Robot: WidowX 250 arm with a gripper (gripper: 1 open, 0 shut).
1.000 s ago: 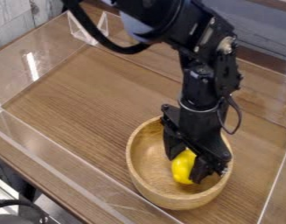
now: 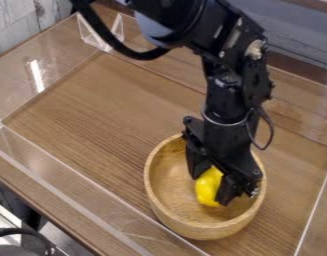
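Note:
A tan oval bowl (image 2: 173,200) stands on the wooden table near the bottom centre. Inside it lies a small yellow object (image 2: 209,189). My black gripper (image 2: 219,175) reaches down into the bowl over the yellow object, its fingertips around or against it; whether they grip it is hidden by the gripper's body.
The wooden table (image 2: 86,120) is clear to the left of the bowl. A small white object (image 2: 102,30) stands at the far top left. A grey raised edge runs along the back right, and clear plastic edging lines the left side.
The gripper and yellow object have shifted very slightly within the bowl; otherwise little differs.

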